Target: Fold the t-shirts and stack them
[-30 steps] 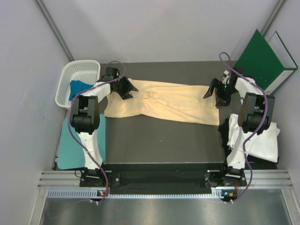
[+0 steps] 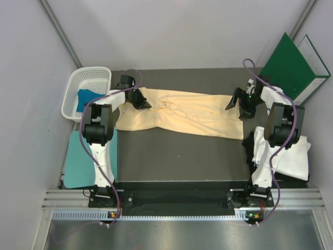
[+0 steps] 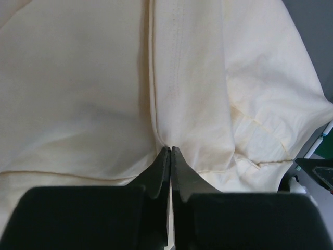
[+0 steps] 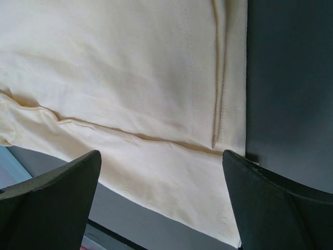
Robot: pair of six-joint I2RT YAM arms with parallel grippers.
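A cream t-shirt (image 2: 192,112) lies spread in a wide, partly folded strip across the table, with creases and a layered edge along its middle. At its left end, my left gripper (image 2: 149,107) is shut; in the left wrist view its fingertips (image 3: 165,159) meet right at a folded edge of the shirt (image 3: 197,104). Whether any cloth is pinched there cannot be made out. Over the right end, my right gripper (image 2: 234,113) stands open, its fingers (image 4: 78,179) wide apart above the shirt (image 4: 145,83), holding nothing.
A white basket (image 2: 69,99) holding a blue cloth (image 2: 87,99) stands at the back left, above a teal board (image 2: 78,161). White folded fabric (image 2: 291,161) lies at the right, below a green binder (image 2: 286,65). Bare table (image 2: 182,161) stretches in front of the shirt.
My left gripper has gone from open to shut at the shirt's left part. The right arm and the shirt look the same.
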